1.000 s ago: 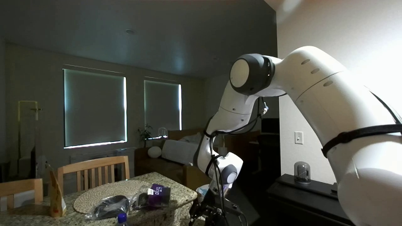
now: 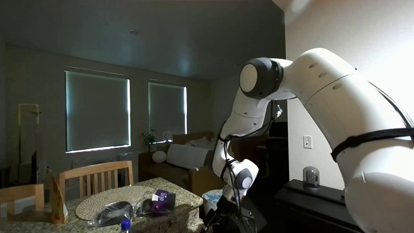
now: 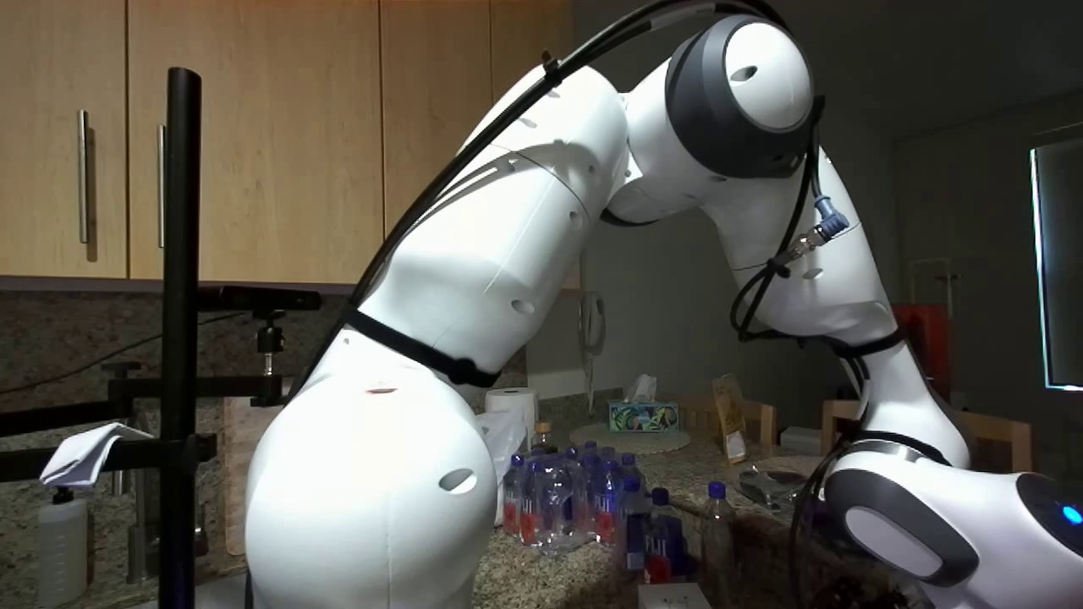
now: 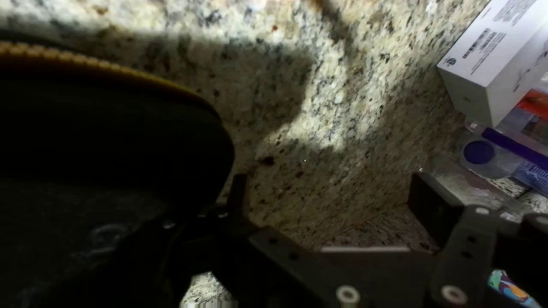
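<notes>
In the wrist view my gripper is open, its two dark fingers wide apart. Nothing sits between them; speckled granite shows behind the gap. A large black shape with a yellowish edge [image 4: 102, 123] fills the left of that view, too dark to identify. To the right of the fingers are a white box [image 4: 480, 56] and a clear bottle with a blue cap [image 4: 478, 152]. Exterior view 1 has the gripper low beside the counter's right end, mostly dark and partly behind cables. In exterior view 2 the gripper is not clearly visible.
On the counter [image 2: 186, 196] lie a purple box [image 2: 163, 201], a plastic-wrapped black item [image 2: 114, 213] and a woven mat [image 2: 91, 204]; a paper bag [image 2: 58, 202] stands at left. Several blue-capped bottles [image 3: 556, 497] crowd near the arm's base. A bin [image 2: 211, 197] stands beyond the counter's end.
In exterior view 1 the forearm and gripper have shifted right, away from the counter's end, and the wrist sits slightly lower. The objects on the counter look unmoved.
</notes>
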